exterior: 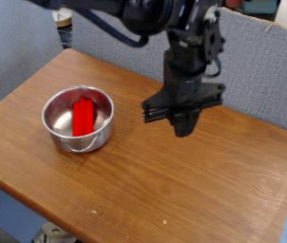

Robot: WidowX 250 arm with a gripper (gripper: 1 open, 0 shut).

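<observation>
A metal pot (98, 135) with a wire handle sits on the left part of the wooden table. Inside it lies a red block (83, 116). The black gripper (181, 121) hangs to the right of the pot and slightly higher in view, apart from it. Its fingertips are close together and I see nothing held between them.
The table's right and front areas are bare. Grey padded walls (254, 71) stand behind and at the left. A blue strip lies at the far right edge.
</observation>
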